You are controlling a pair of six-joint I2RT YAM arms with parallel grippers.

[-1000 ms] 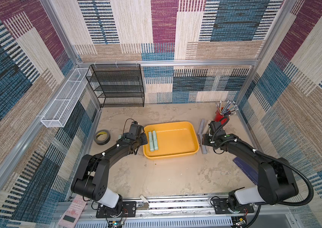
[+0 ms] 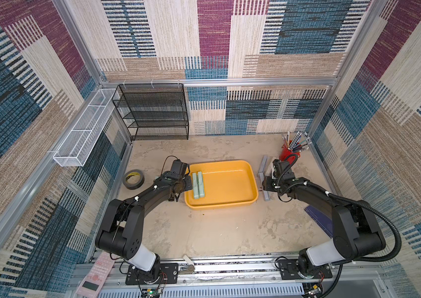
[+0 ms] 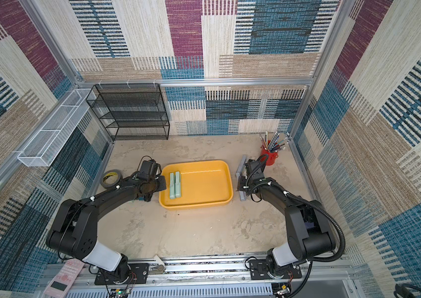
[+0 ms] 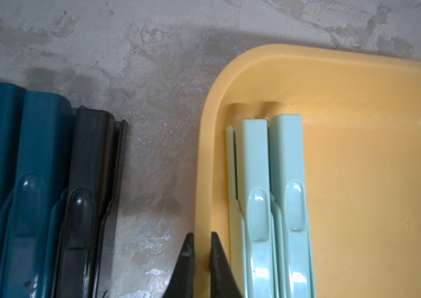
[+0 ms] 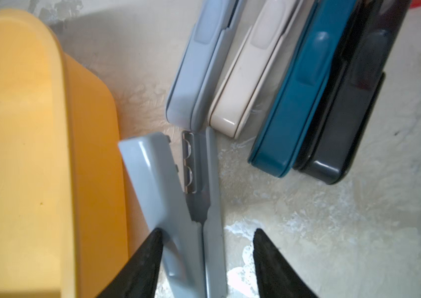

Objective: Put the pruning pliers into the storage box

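The yellow box (image 2: 227, 183) lies mid-table with two mint tools (image 4: 253, 168) along its left side. My left gripper is shut on its left rim (image 4: 205, 149). Just outside the box's right side, my right gripper stands open over a grey tool (image 5: 153, 178) with a second grey piece (image 5: 190, 99) behind it. More tools lie outside the box: dark teal (image 4: 36, 149) and black (image 4: 86, 164) on the left, white (image 5: 245, 84), teal (image 5: 294, 99) and black (image 5: 344, 139) on the right.
A black wire rack (image 2: 150, 114) stands at the back left, a red pen cup (image 3: 270, 156) at the back right, a tape roll (image 2: 133, 179) at the left. The front middle of the table is clear.
The yellow box has shifted slightly left, toward the left side, along with the mint tools in it. My right gripper has moved slightly left over the grey tool.
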